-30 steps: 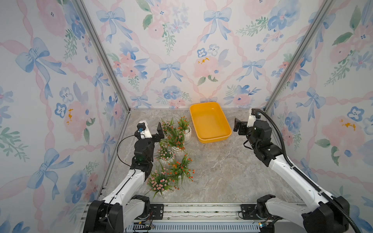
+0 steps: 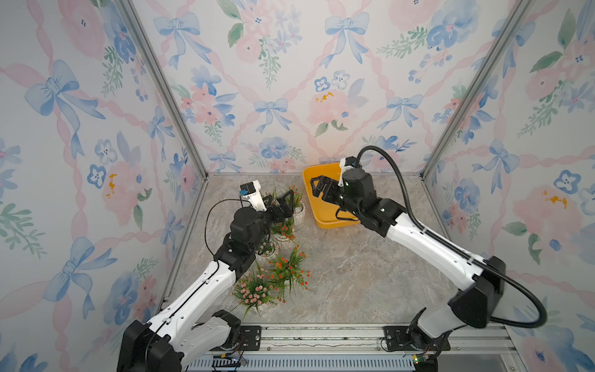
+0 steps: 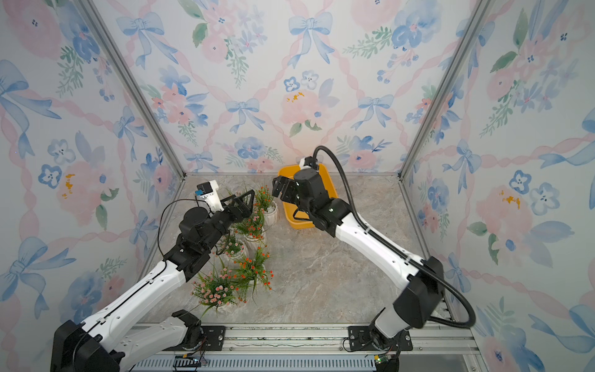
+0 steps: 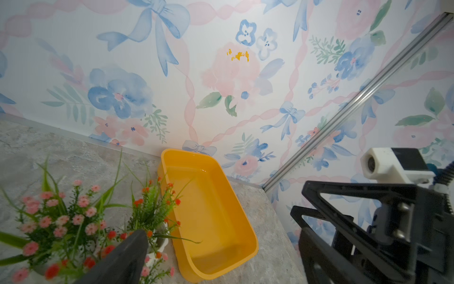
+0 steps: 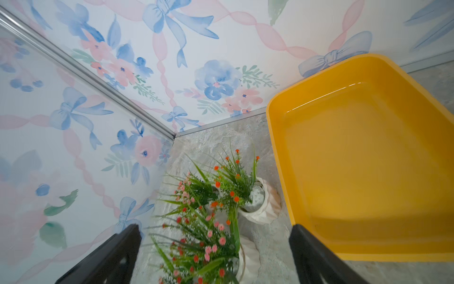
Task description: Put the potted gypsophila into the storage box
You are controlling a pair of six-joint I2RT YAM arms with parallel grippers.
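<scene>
Several potted flowering plants with pink, orange and red blooms stand in white pots on the left of the floor, among them a pot with orange flowers point(image 5: 262, 203) beside the yellow storage box point(image 5: 359, 156). The box is empty. My left gripper point(image 2: 282, 204) hangs open over the back plants, nothing in it; in its wrist view pink and orange flowers lie below. My right gripper point(image 2: 322, 188) hangs open over the box's left part, also empty, with the plants and box below it. I cannot tell which plant is the gypsophila.
The two grippers are close together above the back of the workspace. The front-right floor point(image 3: 328, 272) is clear. Patterned walls point(image 2: 316, 93) enclose the back and both sides; more plants point(image 2: 288, 272) stand at the front left.
Both arms have moved inward: my left gripper to the right over the plants, my right gripper leftward and up over the box. The plants and box are unmoved.
</scene>
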